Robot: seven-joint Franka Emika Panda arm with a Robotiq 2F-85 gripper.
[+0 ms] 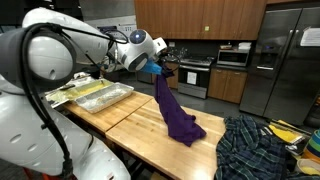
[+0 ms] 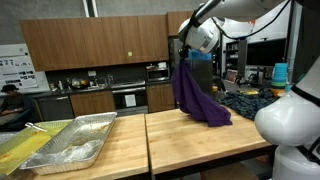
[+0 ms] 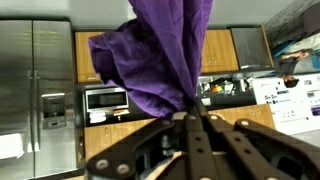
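Observation:
A purple cloth (image 1: 175,116) hangs from my gripper (image 1: 160,71), which is shut on its upper end. Its lower part spreads onto the wooden table (image 1: 145,137), at the right side of the bare top. In exterior view 2 the cloth (image 2: 196,96) slants down and right from the raised gripper. Seen from the wrist, the cloth (image 3: 150,55) rises from between the fingertips and covers much of the upper middle. The exact pinch is partly hidden by folds.
A heap of dark blue fabric (image 1: 250,148) lies at the table's right. A yellow-green tray stands at the left, beside a foil-like tray (image 2: 75,145). Bare wood lies between the trays and the purple cloth.

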